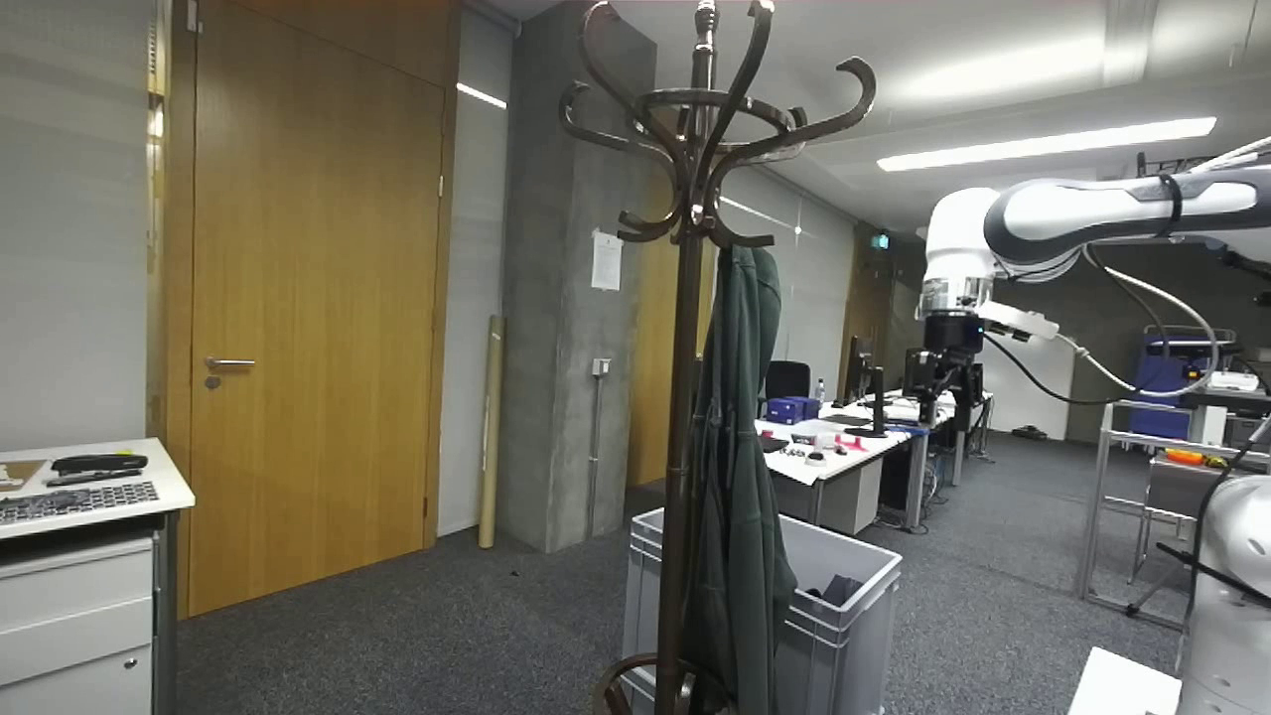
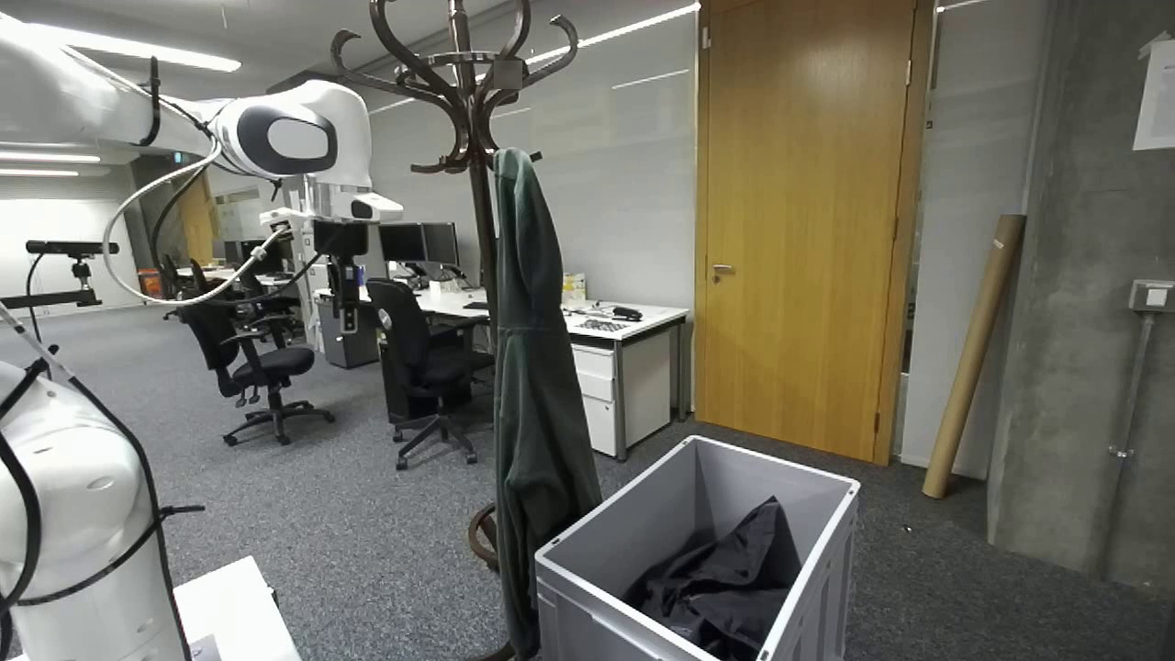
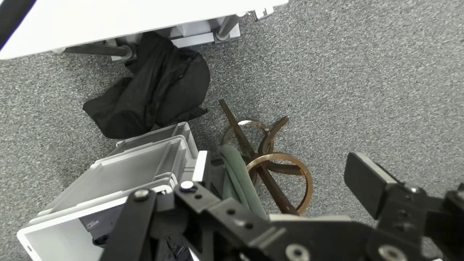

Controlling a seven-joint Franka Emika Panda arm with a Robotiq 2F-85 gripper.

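Observation:
My gripper stands open in the wrist view, its two fingers wide apart and nothing between them. In exterior view 1 the gripper [image 1: 931,399] points down in mid-air, to the right of a dark brown coat rack [image 1: 685,357] and below its hooks. A dark green garment [image 2: 534,364] hangs from the rack, apart from the gripper. Seen from above, the garment [image 3: 243,178] and the rack's pole [image 3: 274,189] lie in the gap between the fingers, at a different depth. Beside the rack is a grey bin [image 2: 650,518] with black cloth [image 2: 727,584] in it.
Black fabric [image 3: 161,87] lies on the floor between the bin and a white table [image 3: 130,17]. The rack's hooks [image 1: 840,119] spread out above gripper height. Desks and chairs [image 2: 419,341] stand farther back. Carpet right of the rack in the wrist view is clear.

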